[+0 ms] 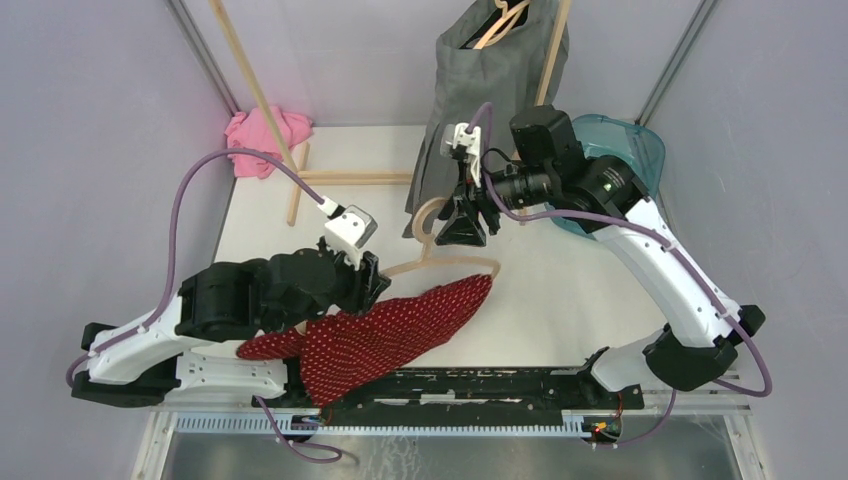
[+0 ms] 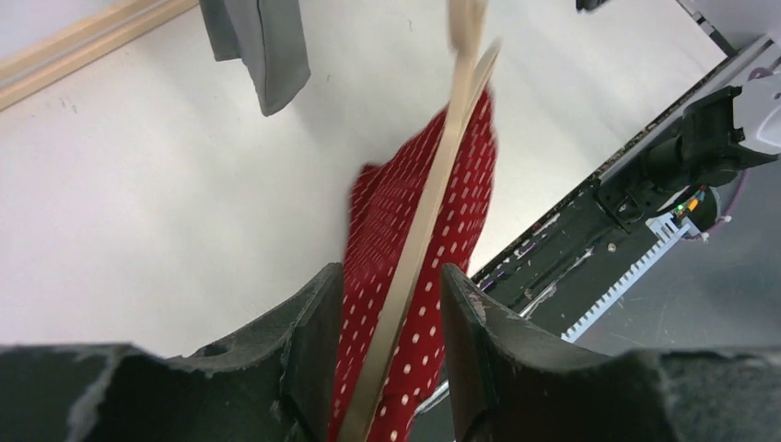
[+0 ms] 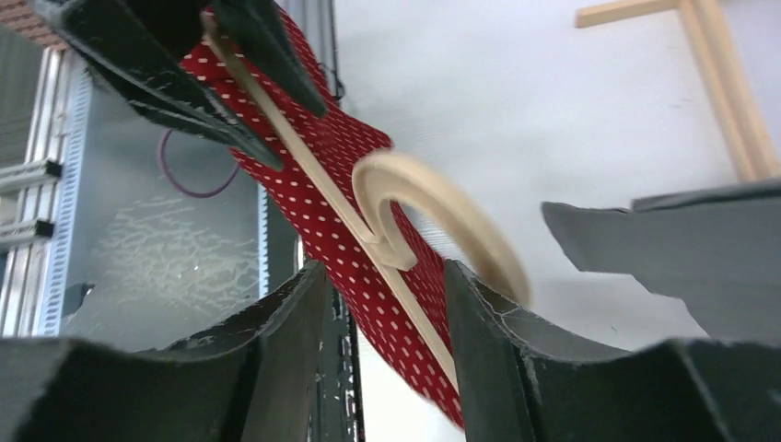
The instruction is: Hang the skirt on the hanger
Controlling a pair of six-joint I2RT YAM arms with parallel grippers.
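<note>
A pale wooden hanger (image 1: 463,261) lies slantwise, its round hook (image 1: 424,215) uppermost. The red skirt with white dots (image 1: 390,335) hangs along its bar, with cloth up near the bar's right end. In the left wrist view, the bar (image 2: 405,276) passes between the parted fingers of my left gripper, with gaps either side. My right gripper is open near the hook (image 3: 405,189). The bar runs through its view between the fingers, and the hook comes close to one fingertip (image 3: 460,281). Contact there cannot be told.
A grey garment (image 1: 450,110) hangs on the wooden rack (image 1: 350,178) behind the right gripper. A pink cloth (image 1: 265,138) lies back left; a teal basket (image 1: 630,150) stands back right, partly behind my right arm. White table shows free between.
</note>
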